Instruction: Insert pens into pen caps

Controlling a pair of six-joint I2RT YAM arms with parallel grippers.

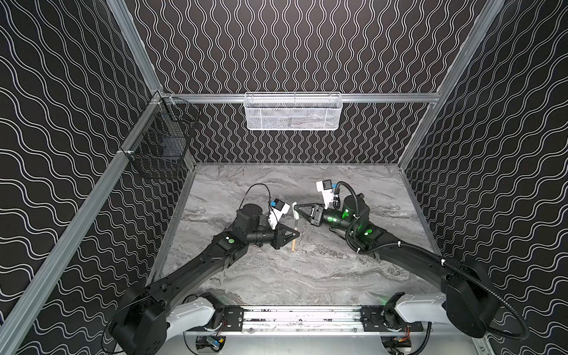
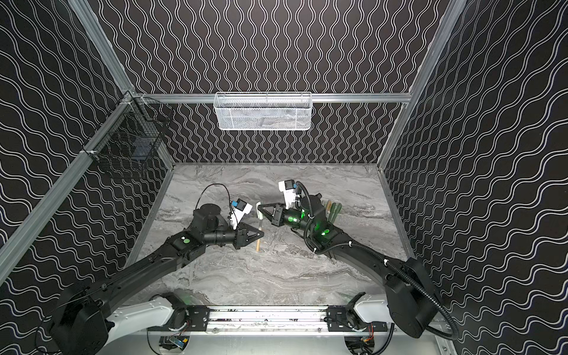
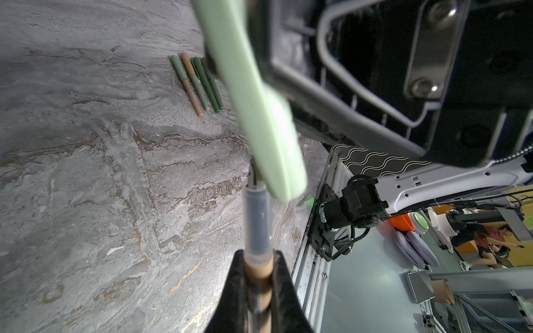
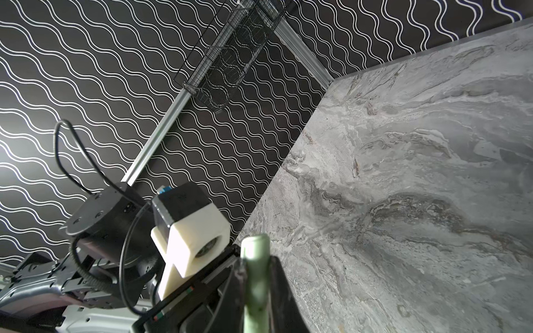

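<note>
A pen with a clear front barrel [image 3: 257, 222] and a tan body stands between the fingers of my left gripper, which is shut on it. Its thin tip points toward the pale green cap [image 3: 272, 138], which looms close to the camera in the left wrist view. There the tip shows along the left side of the cap's lower end, not inside it; whether they touch, I cannot tell. My right gripper is shut on this cap, one end sticking up past the fingers. From the top left, both grippers meet near mid-table, cap above pen.
Several green and tan pens or caps [image 3: 191, 80] lie together on the marble table, partly behind the right arm in the top right view [image 2: 334, 210]. A white wire basket [image 1: 293, 118] hangs on the back rail. Table space around the grippers is clear.
</note>
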